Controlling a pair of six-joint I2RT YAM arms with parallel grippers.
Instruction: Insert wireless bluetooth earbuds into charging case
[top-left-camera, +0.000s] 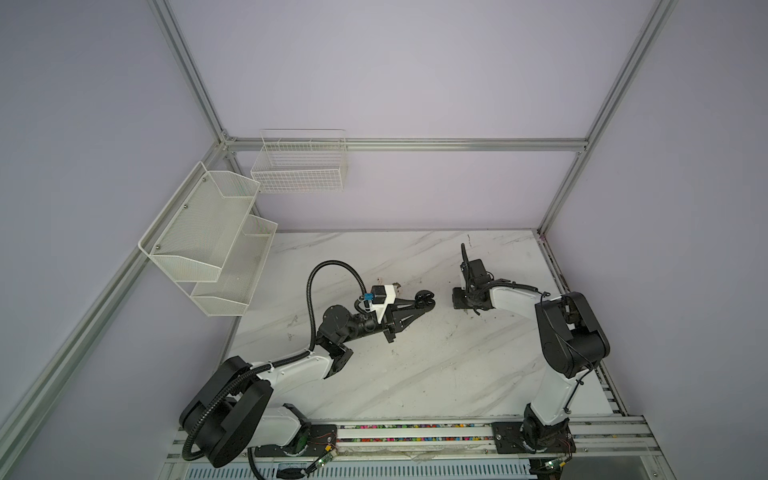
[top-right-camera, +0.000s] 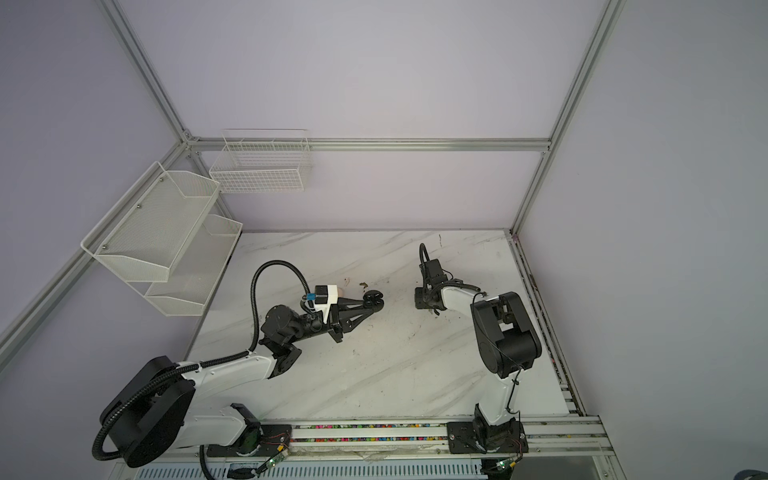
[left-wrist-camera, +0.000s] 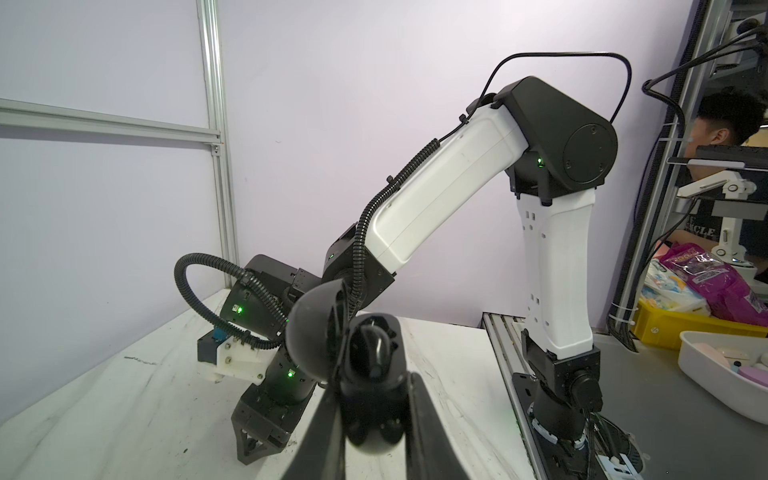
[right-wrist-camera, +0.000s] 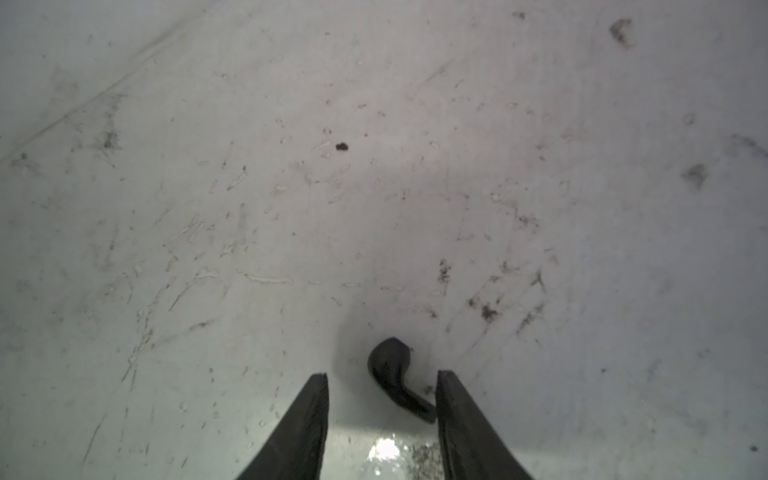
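Note:
My left gripper (top-left-camera: 419, 305) is shut on the black charging case (top-left-camera: 425, 298), held up over the table with its lid raised. In the left wrist view, the case (left-wrist-camera: 376, 400) sits between the fingers, its rounded lid (left-wrist-camera: 310, 329) up on the left. A glossy dark shape shows in the case's upper part; I cannot tell whether that is an earbud. My right gripper points down at the table, open. One black earbud (right-wrist-camera: 392, 369) lies between and below its fingertips in the right wrist view, its stem slanting towards the right finger, not gripped.
A small dark thing (top-right-camera: 364, 285) lies on the table behind the left gripper, too small to identify. White mesh shelves (top-left-camera: 204, 240) hang on the left wall, with a wire basket (top-left-camera: 300, 166) at the back. The front middle of the table is clear.

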